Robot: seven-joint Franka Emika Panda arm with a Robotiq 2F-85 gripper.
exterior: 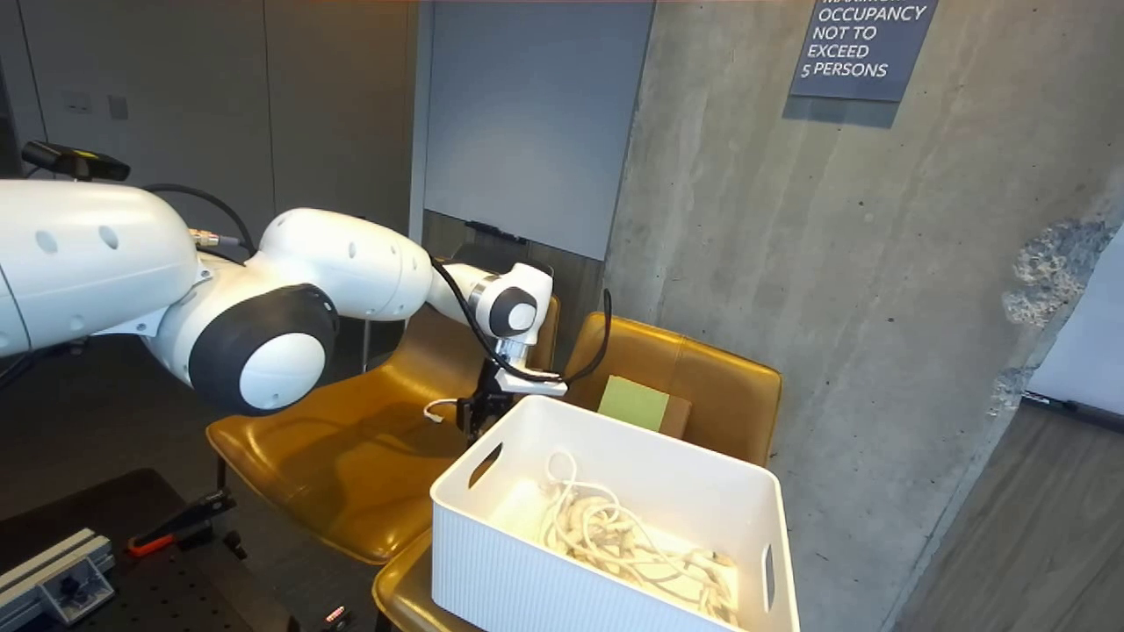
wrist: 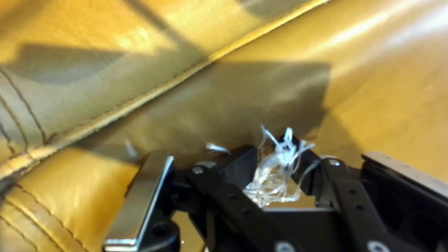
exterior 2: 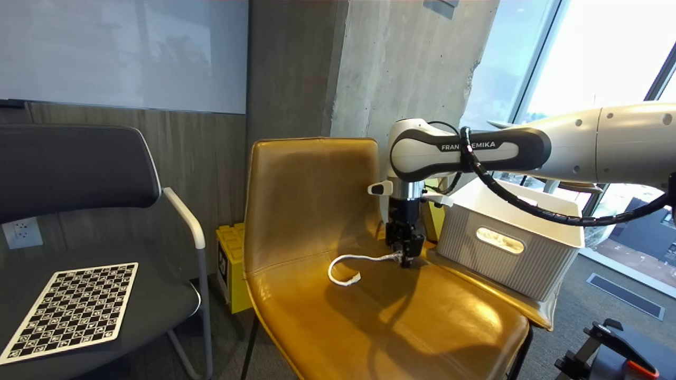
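A short white cord point(exterior 2: 345, 258) lies curved on the tan chair seat point(exterior 2: 380, 316), with one end reaching the gripper point(exterior 2: 407, 253). That cord also shows left of the gripper point(exterior: 479, 421) in exterior view 1, where the bin partly hides the fingertips. In the wrist view, the gripper hangs low over the leather with its black fingers point(wrist: 243, 168) apart. Frayed translucent strands point(wrist: 275, 176) stand in the gap. Whether the fingers press on them is unclear, and the white cord itself cannot be made out from there.
A white bin point(exterior: 601, 590) with tangled pale rope point(exterior: 611, 537) stands on the neighbouring chair, close beside the gripper. Behind the bin is a green and brown block point(exterior: 634, 401). The chair's backrest point(exterior 2: 313, 190) rises behind; the front of the seat is clear.
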